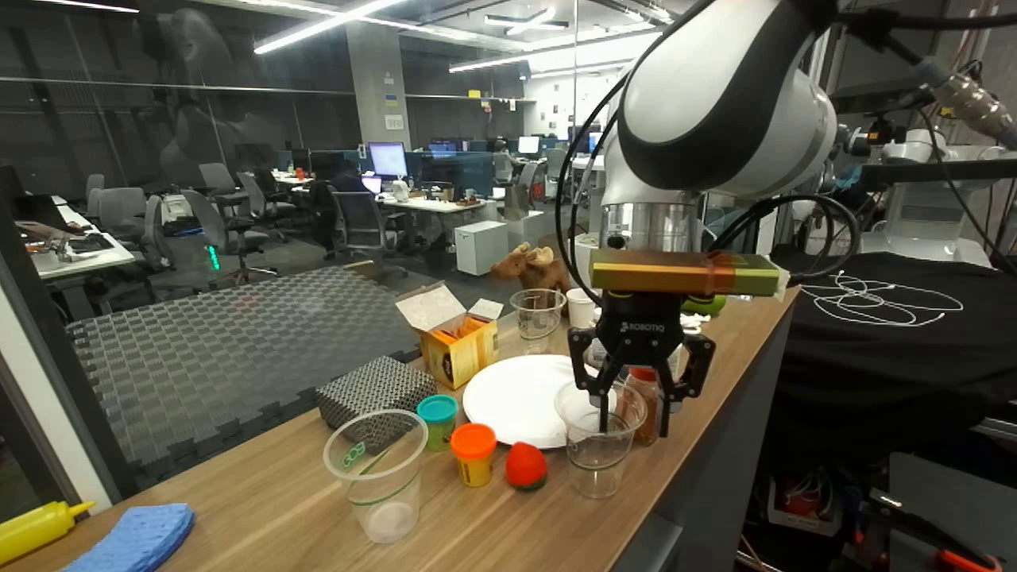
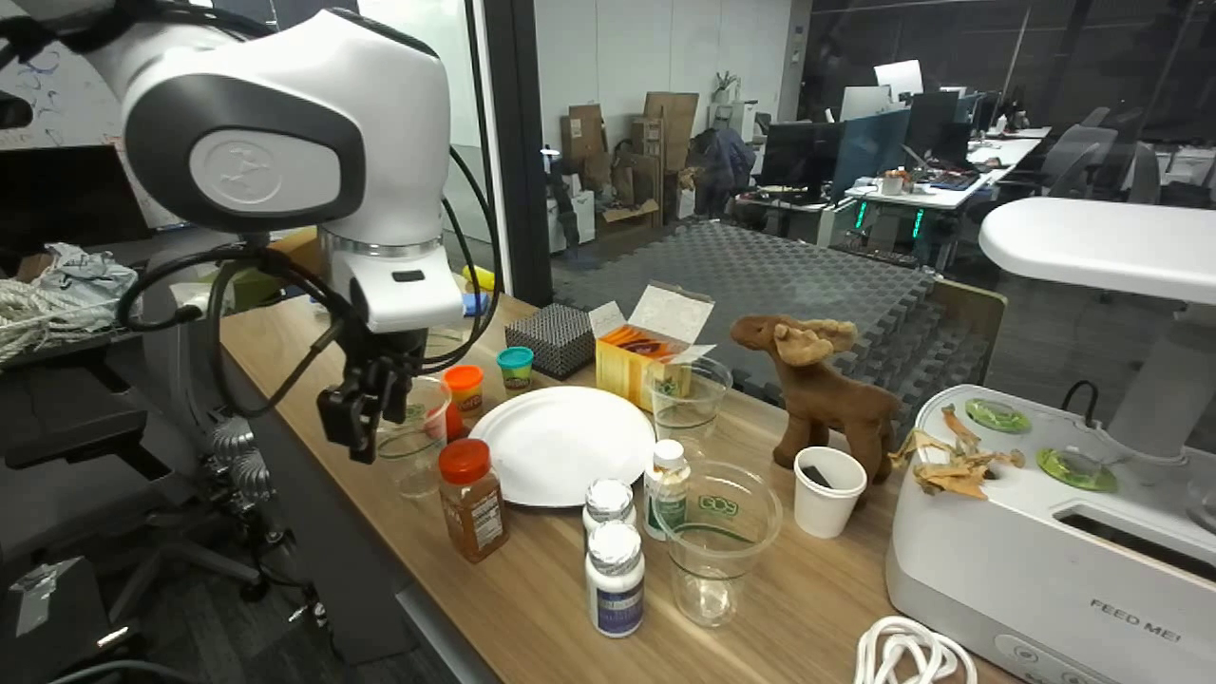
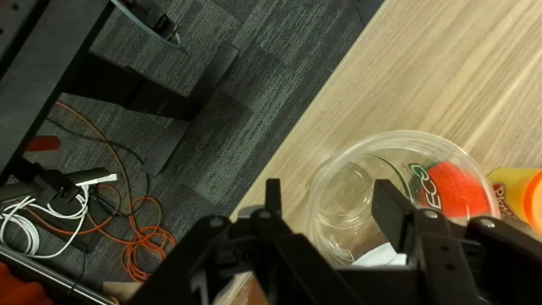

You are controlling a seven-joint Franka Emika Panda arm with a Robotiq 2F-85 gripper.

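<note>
A clear plastic cup (image 1: 597, 462) stands upright near the table's edge, and the wrist view shows the same cup (image 3: 350, 203) from above. My gripper (image 1: 634, 426) points down at its rim, with its fingers apart. In the wrist view, one finger (image 3: 273, 195) is outside the cup and the other finger (image 3: 388, 211) is over its mouth, so the near wall lies between them. Nothing is visibly clamped. Whether either finger touches the wall, I cannot tell. A red ball-like object (image 1: 525, 466) sits beside the cup.
Close by stand a red-lidded spice jar (image 2: 470, 502), a white plate (image 2: 559, 445) and an orange-lidded tub (image 1: 473, 456). Another clear cup (image 1: 386, 496) is at the front left, near a blue cloth (image 1: 133, 539). Past the table's edge is a drop to the floor (image 3: 244, 127).
</note>
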